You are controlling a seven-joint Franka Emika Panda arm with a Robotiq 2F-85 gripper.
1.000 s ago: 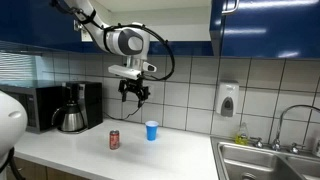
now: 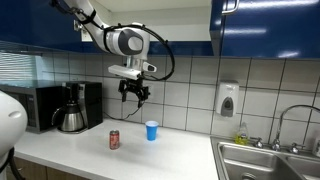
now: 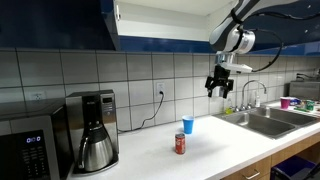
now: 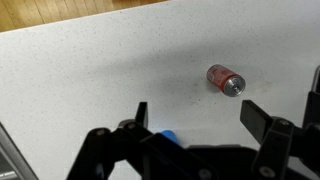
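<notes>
A red can [image 2: 114,139] stands upright on the white counter, seen also in the wrist view [image 4: 226,80] from above. To its right, nearer the sink, is a blue cup [image 2: 151,130]; only a blue bit of the cup [image 4: 170,136] shows in the wrist view, the rest hidden behind the gripper. High above the counter hangs my gripper, pointing down. Its two dark fingers stand wide apart, open, with neither the can nor the cup between them.
A steel coffee pot [image 3: 97,149] in its black maker and a microwave [image 3: 28,149] stand at one end. The sink [image 2: 258,163] lies at the other, with a soap bottle [image 2: 242,134] behind it. Much of the counter [image 2: 165,160] is bare.
</notes>
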